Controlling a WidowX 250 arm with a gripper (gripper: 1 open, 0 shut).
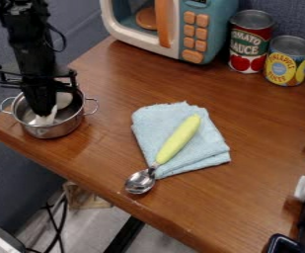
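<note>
My black gripper (pixel 42 94) is down over a steel pot (pixel 65 121) with two handles at the left edge of the table. Pale cream items lie in the pot around the fingers. The fingertips are partly hidden by the pot and its contents, so whether they hold anything is unclear.
A folded blue cloth (pixel 162 126) with a yellow-handled spoon (pixel 139 181) lies at the centre. A toy microwave (pixel 203 30), tomato can (pixel 250 42) and yellow can (pixel 288 61) stand at the back. Dark appliances (pixel 302 217) line the right edge. The table (pixel 254 138) is otherwise clear.
</note>
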